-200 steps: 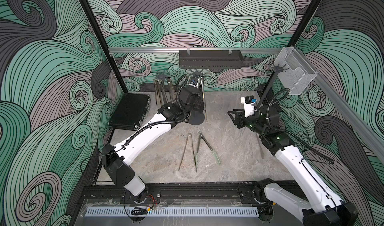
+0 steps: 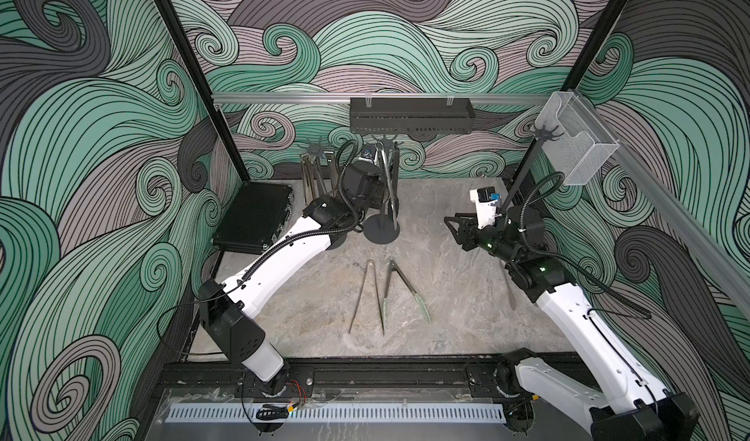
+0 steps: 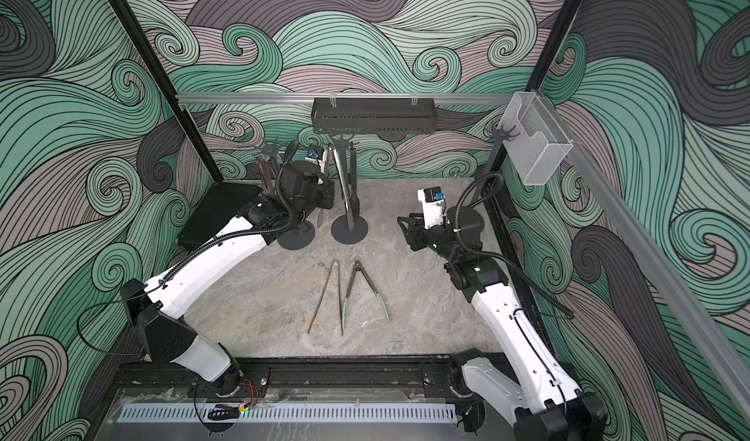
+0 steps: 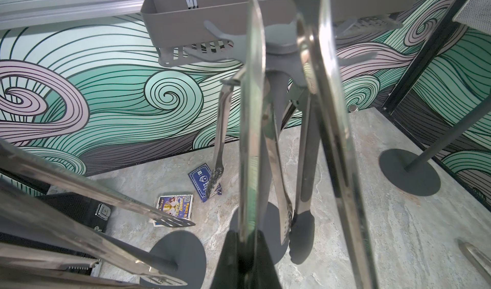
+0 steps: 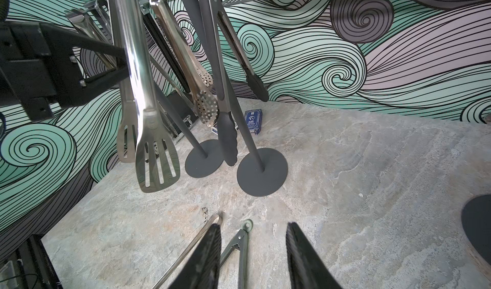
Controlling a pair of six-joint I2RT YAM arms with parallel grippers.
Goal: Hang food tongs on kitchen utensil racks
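Two pairs of food tongs, one steel [image 2: 358,295] and one dark with green grips [image 2: 418,306], lie spread on the table. Steel and dark utensils hang from the middle rack [image 3: 349,230] and the left rack [image 3: 296,235]. My left gripper is among the hanging utensils at the middle rack; a long steel piece runs down close over its shut fingertips, and whether it is held is unclear. My right gripper hangs over the table behind the tongs, its fingers apart with nothing between them.
A third rack [image 5: 475,222] stands at the right. A black case [image 2: 250,214] lies at the back left; small card boxes [image 4: 173,208] lie behind the racks. A wall shelf [image 2: 410,114] and mesh basket [image 2: 574,140] hang above. The table's middle right is clear.
The left arm has shifted left from its place a second ago, uncovering more of the middle rack's utensils. The right arm has barely moved.
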